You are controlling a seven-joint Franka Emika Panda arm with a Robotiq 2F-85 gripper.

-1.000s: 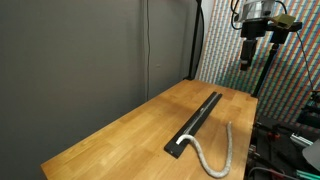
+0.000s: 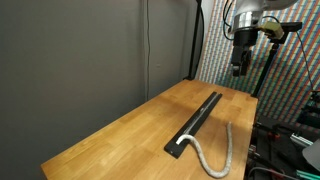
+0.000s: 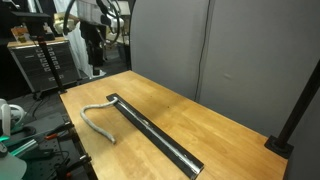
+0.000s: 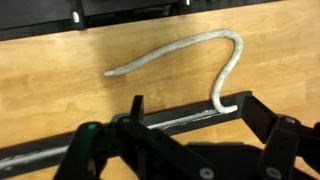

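A pale, off-white rope [image 2: 229, 150] lies in a curved loop on the wooden table, one of its ends resting at the near end of a long black channel [image 2: 196, 125]. In the wrist view the rope [image 4: 186, 44] bends round at the upper right and runs down to the channel [image 4: 178, 122]; its other end lies free on the wood. My gripper is open, its fingers well apart with nothing between them. From outside, the gripper [image 2: 238, 70] hangs high above the table, clear of both rope [image 3: 98, 127] and channel [image 3: 150, 134].
Bare wooden tabletop [image 2: 120, 135] spreads wide on the channel's far side from the rope. A grey partition [image 3: 235, 60] stands behind the table. Cables and dark equipment [image 2: 285, 145] sit at the robot's side, and a black post [image 3: 300, 95] rises at the right.
In exterior view 1 my gripper has shifted slightly left and down over the last second. Rope and channel lie as before.
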